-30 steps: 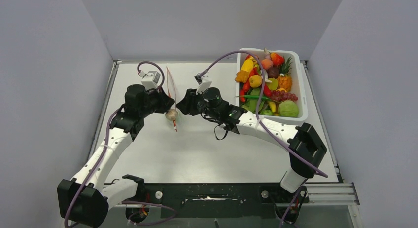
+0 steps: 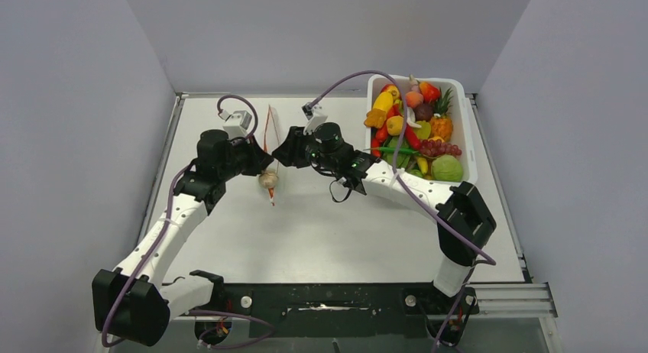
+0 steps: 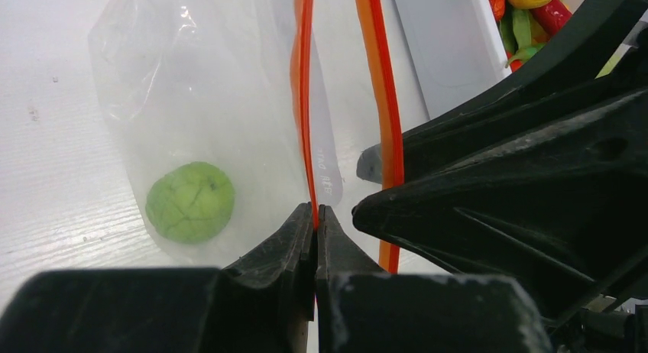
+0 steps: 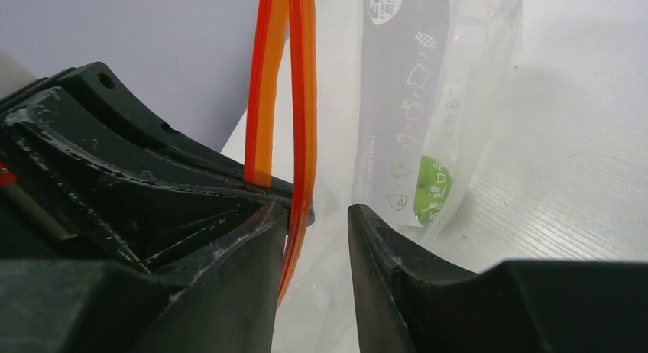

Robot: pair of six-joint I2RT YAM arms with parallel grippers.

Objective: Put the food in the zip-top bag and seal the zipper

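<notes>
The zip top bag (image 3: 252,85) stands on the table between my grippers, green produce (image 3: 189,202) visible inside through the plastic. In the left wrist view my left gripper is shut on one orange zipper strip of the bag. My right gripper is part open beside the other strip (image 4: 302,139), which runs at its left finger; whether it lies between the fingers is unclear. The two grippers are very close, with the right one's dark fingers crossing the right side of the left wrist view.
A white crate (image 2: 470,162) full of mixed fruit and vegetables stands at the back right, behind my right arm. The front middle of the table (image 2: 306,246) is bare, and walls bound the sides and back.
My right gripper has moved left and up in the top view, closer to the bag and my left gripper. The left arm has shifted only slightly right since a second ago.
</notes>
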